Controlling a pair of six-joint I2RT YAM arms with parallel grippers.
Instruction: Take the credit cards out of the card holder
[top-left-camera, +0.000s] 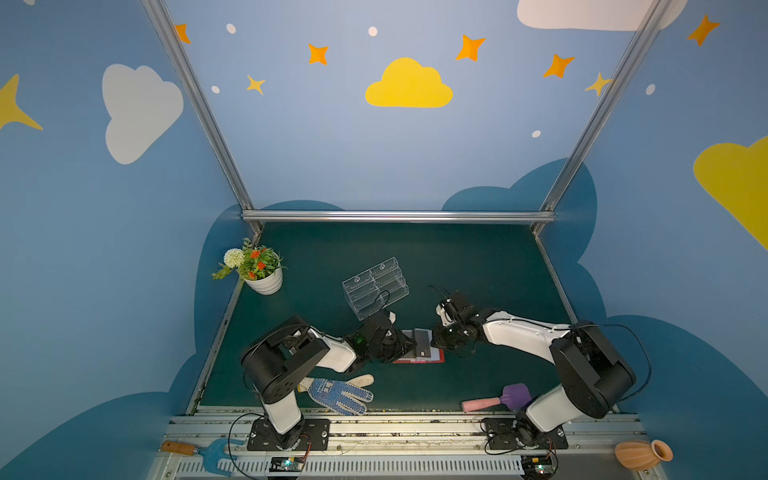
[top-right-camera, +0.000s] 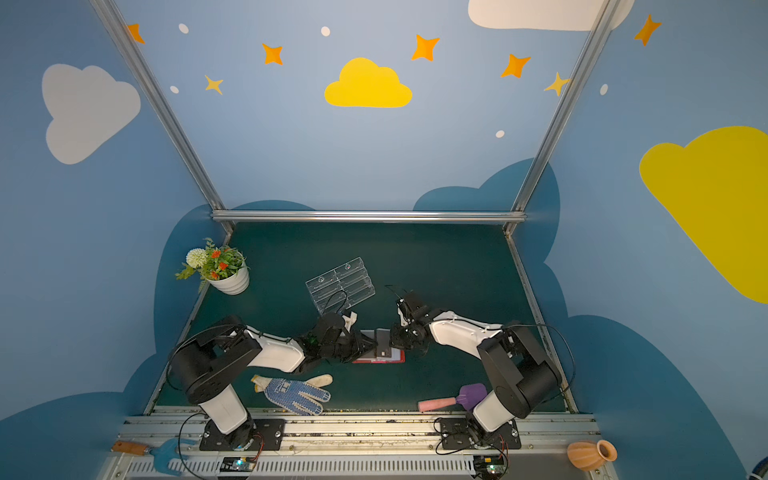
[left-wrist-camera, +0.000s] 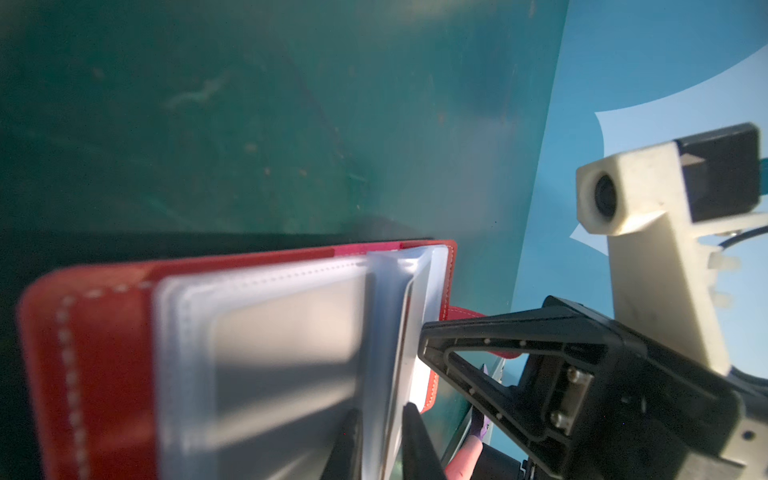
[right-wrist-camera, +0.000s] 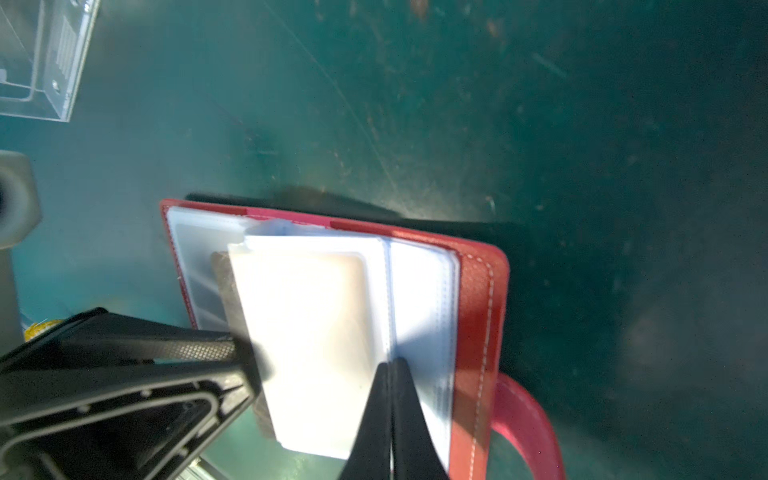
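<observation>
The red card holder (top-left-camera: 416, 359) lies open at the table's front middle, its clear sleeves (left-wrist-camera: 272, 344) and a pale card (right-wrist-camera: 304, 336) showing in the wrist views. My left gripper is low at the sleeves' raised edge, its tips apparently part open; whether anything is between them is unclear. My right gripper is shut, its tips resting on the holder at the sleeves' outer edge, nothing visible between them. In the top views both grippers face each other over the holder and partly hide it.
A clear acrylic rack (top-left-camera: 376, 284) stands behind the holder, a flower pot (top-left-camera: 264, 276) at the back left. A glove (top-left-camera: 336, 393) lies front left, a purple trowel (top-left-camera: 513, 396) front right. The back right is clear.
</observation>
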